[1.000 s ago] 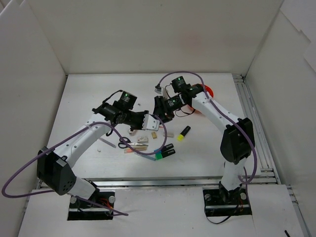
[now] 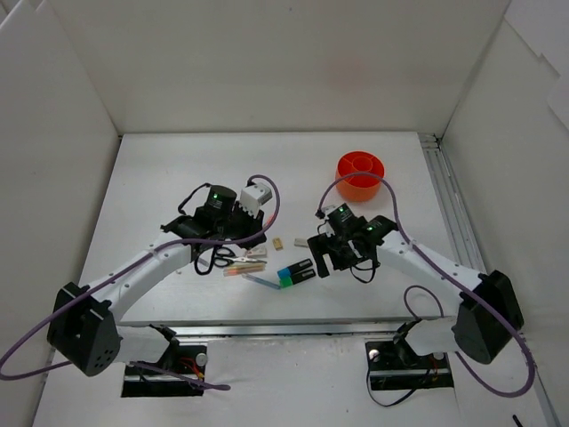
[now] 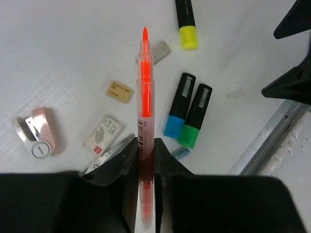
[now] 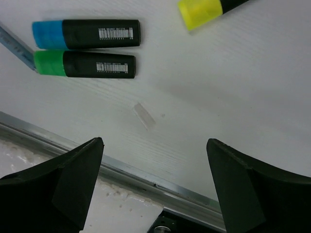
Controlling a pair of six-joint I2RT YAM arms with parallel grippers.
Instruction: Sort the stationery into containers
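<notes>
My left gripper is shut on an upright-pointing orange pen [image 3: 145, 97] above the table. My right gripper is open, low over a clear patch near the front edge. Beside it lie highlighters: a blue-capped one [image 4: 99, 34], a green-capped one [image 4: 99, 64] and a yellow-capped one [image 4: 199, 10]. The left wrist view also shows a pink stapler-like item [image 3: 44, 131], a white eraser [image 3: 102, 133], a tan block [image 3: 119, 91] and a grey block [image 3: 160, 49]. Scissors [image 2: 222, 259] lie near the left arm. A red container [image 2: 373, 187] stands at the back right.
The back and left of the table [image 2: 160, 160] are mostly clear. A metal rail [image 2: 267, 328] runs along the front edge, another along the right side. White walls enclose the back and sides.
My right gripper went from centre forward and down toward the highlighters. My left gripper, holding the orange pen, has moved slightly back and left.
</notes>
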